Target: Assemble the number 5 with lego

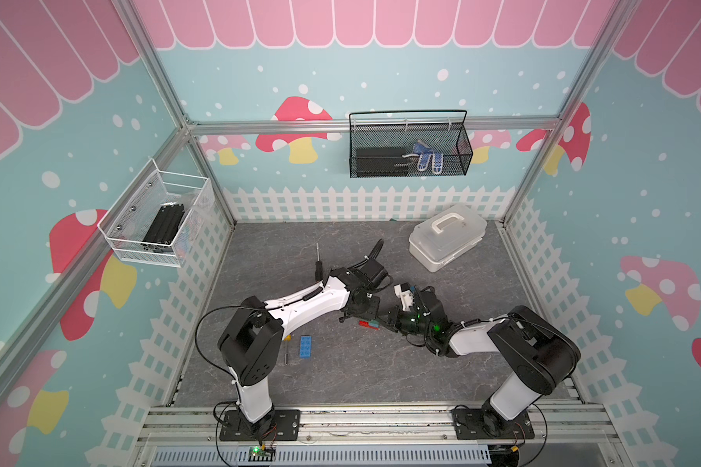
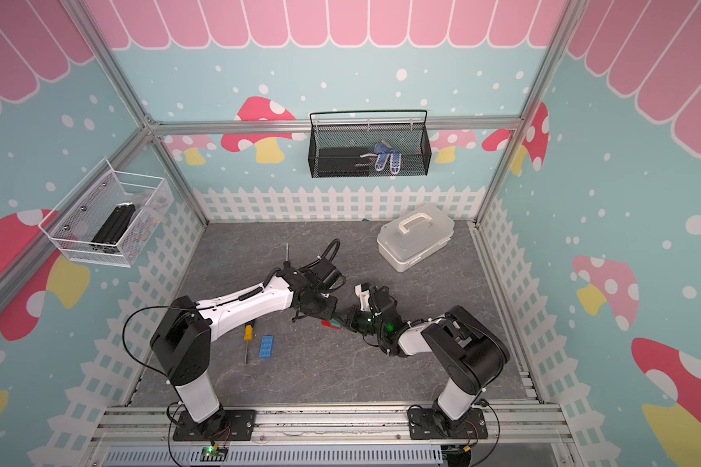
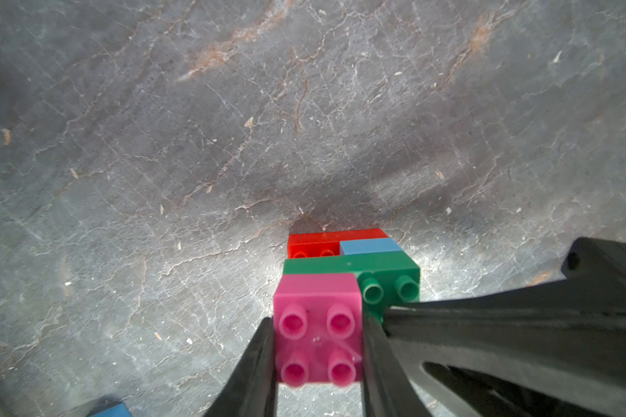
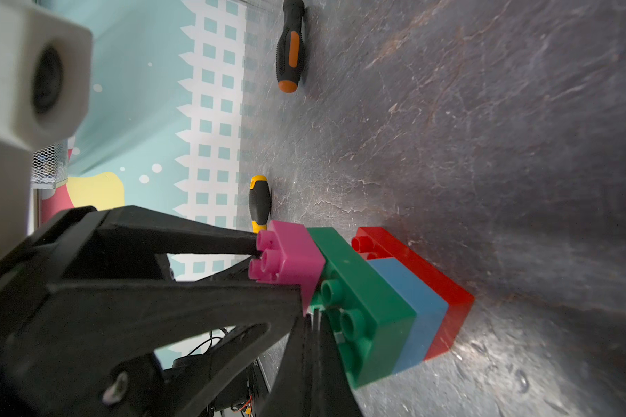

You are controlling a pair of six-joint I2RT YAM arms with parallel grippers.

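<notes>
A stack lies on the table: a red brick (image 4: pixel 452 305) lowest, a light blue brick (image 4: pixel 417 299) on part of it, and a green brick (image 4: pixel 375 312) above. At one end of the green brick sits a pink brick (image 3: pixel 318 330), against its top; whether it is fully pressed down I cannot tell. My left gripper is shut on the pink brick, a finger on each side. Beside it, at the bare green studs, my right gripper is shut with nothing visible between its fingers. A separate blue brick (image 1: pixel 305 346) lies front left.
Screwdrivers lie about, a black one (image 1: pixel 318 268) behind the left arm and a yellow-handled one (image 2: pixel 248 333) near the blue brick. A lidded box (image 1: pixel 448 237) stands back right. The front middle table is bare. Both grippers are crowded close together.
</notes>
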